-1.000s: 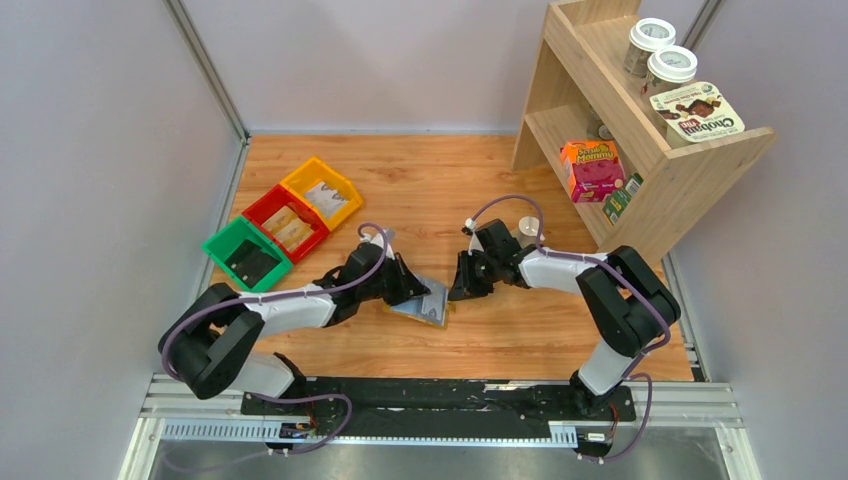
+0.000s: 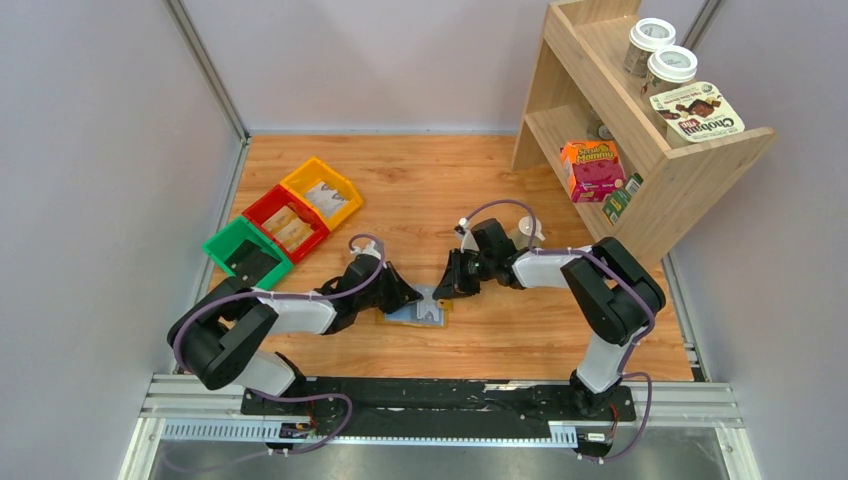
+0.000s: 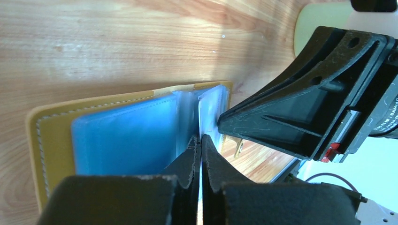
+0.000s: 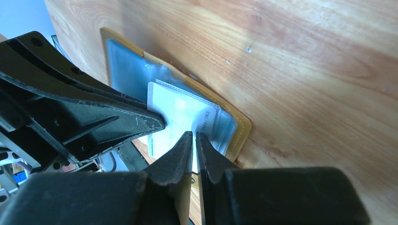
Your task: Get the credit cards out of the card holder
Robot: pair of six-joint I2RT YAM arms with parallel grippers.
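The tan card holder (image 3: 56, 123) lies open on the table, its blue sleeves (image 3: 124, 133) facing up. A whitish card (image 4: 180, 112) shows at one of the clear sleeves, slightly raised. My left gripper is shut at the sleeve edge; whether thin plastic sits between its tips cannot be made out. From the other side, my right gripper is closed on the whitish card, with a narrow gap between its fingertips. Both grippers sit close together over the holder, as the top view shows. Its lower pockets are partly hidden by the fingers.
Yellow (image 2: 340, 212), red (image 2: 312, 240) and green (image 2: 222, 243) bins stand at the back left. A wooden shelf (image 2: 640, 215) with goods rises at the right. A clear lidded cup (image 2: 520, 236) stands behind the right arm. Table in front of the holder is free.
The holder was lifted and tilted a second ago and lies flatter now. My left gripper has shifted slightly left; the right one has come left and down onto the holder.
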